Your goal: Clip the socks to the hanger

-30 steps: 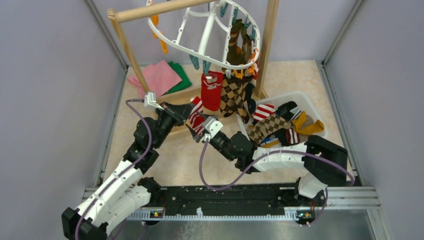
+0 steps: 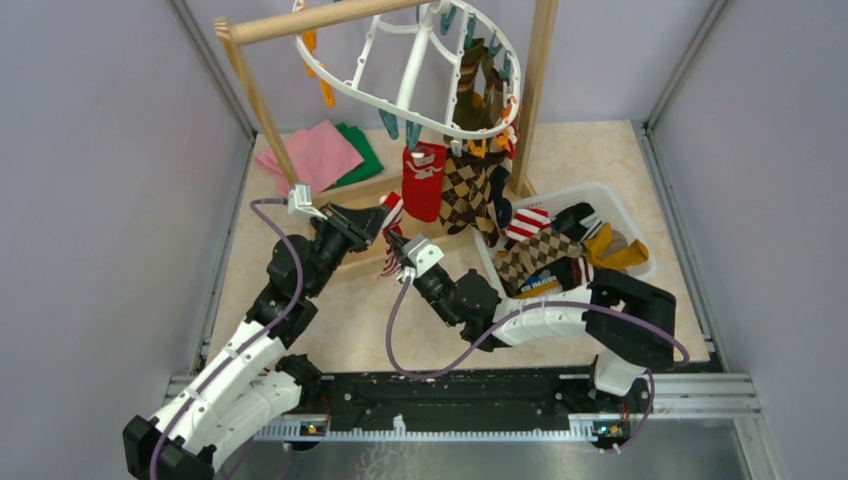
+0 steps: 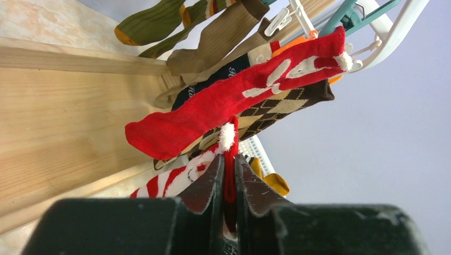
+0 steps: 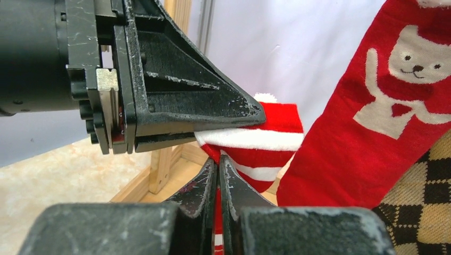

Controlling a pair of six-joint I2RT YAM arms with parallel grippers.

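A red-and-white striped sock (image 4: 255, 139) with a white fluffy edge is between my two grippers, below the hanger. My left gripper has the sock's red end between its fingers; how firmly they grip is unclear. My right gripper is shut on the same sock, pinching it at the fingertips, with striped fabric hanging below. The white clip hanger (image 2: 400, 100) above carries a red bear sock (image 3: 186, 117), argyle socks (image 2: 465, 185) and olive socks (image 3: 149, 24).
A white basket (image 2: 640, 225) of loose socks stands at the right. Pink (image 2: 310, 155) and green cloths lie at the back left. The wooden stand (image 2: 540, 60) surrounds the hanger; the front table is bare beside the arms.
My right gripper has moved up to the striped sock and closed on it, with the sock's lower part drawn narrower. The left arm has stayed in place.
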